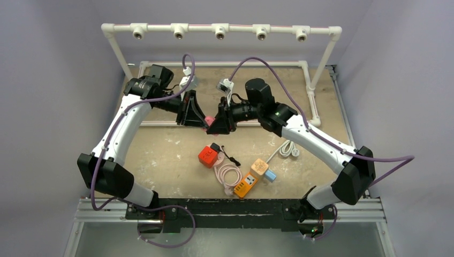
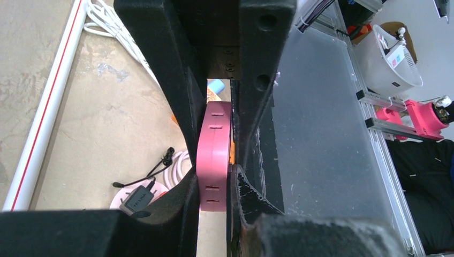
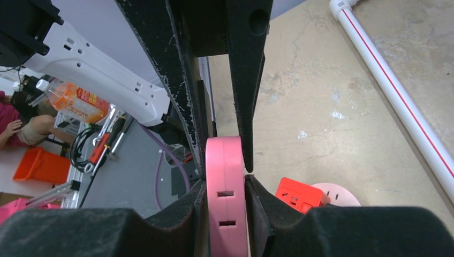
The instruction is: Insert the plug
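A pink block with slots is held in mid-air between both grippers at the middle of the top view. My left gripper is shut on it; in that wrist view its narrow side faces the camera. My right gripper is shut on the same block from the other side. In the top view the two grippers nearly meet, hiding much of the block.
Below lie a red cube, a black adapter, a coiled pink cable, an orange strip, a wooden-looking cube, a blue piece and a white cable. A pipe rack spans the back.
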